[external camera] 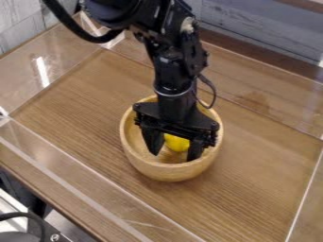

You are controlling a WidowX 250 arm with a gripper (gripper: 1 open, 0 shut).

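My black gripper (175,144) reaches down into a tan round bowl (169,169) on the wooden table, its fingers spread open over a yellow object (177,143) inside. The yellow object is partly hidden by the gripper, and I cannot tell whether the fingers touch it.
The wooden table (259,142) is clear to the right of the bowl and to the left. A pale wall or ledge (271,28) runs along the back, and black cables hang at the lower left corner.
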